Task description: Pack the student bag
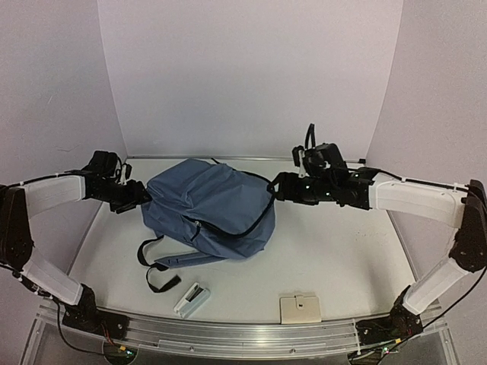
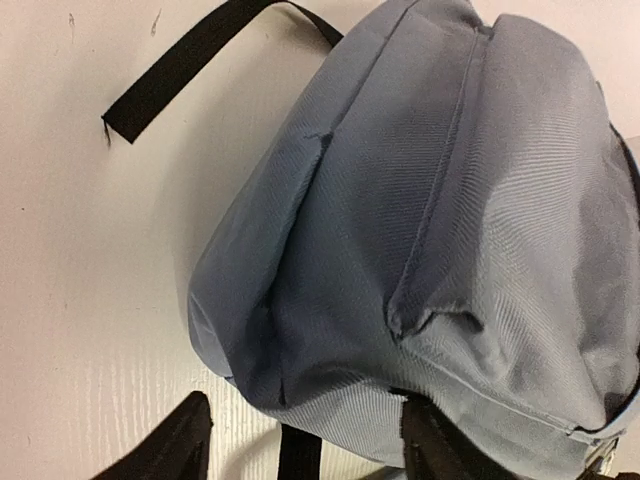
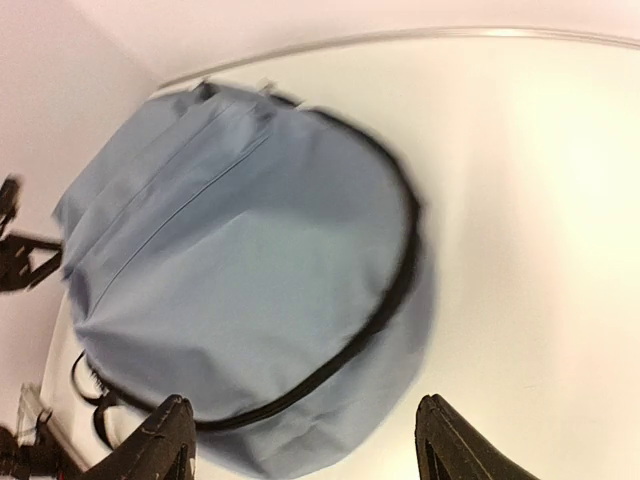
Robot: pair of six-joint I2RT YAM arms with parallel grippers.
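The blue-grey student bag (image 1: 217,201) lies tilted on the table, its dark zipper edge (image 3: 345,355) curving along the right and front side. It looks closed from above. At the bag's left end is my left gripper (image 1: 141,199), and in its wrist view the fingers (image 2: 180,440) stand wide apart near the fabric. My right gripper (image 1: 279,187) is beside the bag's right edge; its fingers (image 3: 155,445) are spread as well, with no fabric gripped between them. A light, narrow case (image 1: 192,300) and a beige notebook (image 1: 300,309) rest along the table's front edge.
Black straps (image 1: 156,262) and a blue padded strap (image 1: 190,260) trail from the bag toward the front left. Bare table (image 1: 335,258) stretches out on the right side. Walls close in the left, right and back.
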